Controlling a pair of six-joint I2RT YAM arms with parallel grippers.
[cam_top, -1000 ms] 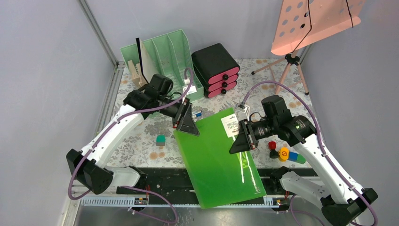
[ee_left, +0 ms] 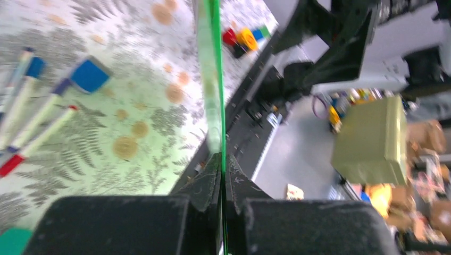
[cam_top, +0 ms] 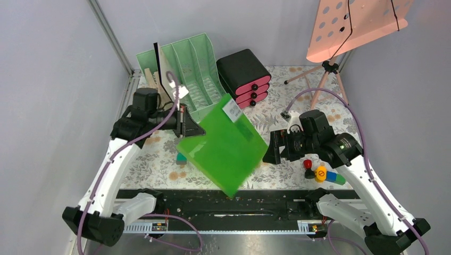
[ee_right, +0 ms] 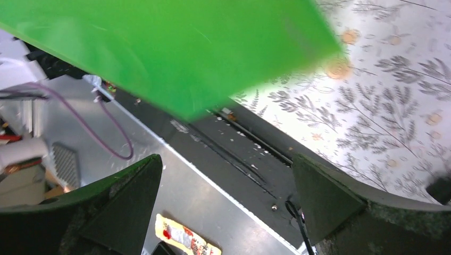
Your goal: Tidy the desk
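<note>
A thin green folder (cam_top: 223,151) with a white label is held up in the air over the desk's front part. My left gripper (cam_top: 198,132) is shut on its edge; in the left wrist view the green sheet (ee_left: 219,95) stands edge-on between the fingers. My right gripper (cam_top: 276,151) stands open beside the folder's right corner, nothing between its fingers. The light green file rack (cam_top: 205,66) is at the back left, with a dark-edged book (cam_top: 166,74) and beige items in its left slots; several slots look empty.
A black drawer box with pink fronts (cam_top: 252,85) adjoins the rack. Toy-like coloured pieces (cam_top: 322,173) lie front right, a teal-grey block (cam_top: 181,159) front left. Several markers (ee_left: 40,127) lie on the desk. A pink stand (cam_top: 324,74) occupies the back right.
The left gripper has moved left and back, taking the folder with it and turning it. The right gripper has opened off the folder and shifted slightly right.
</note>
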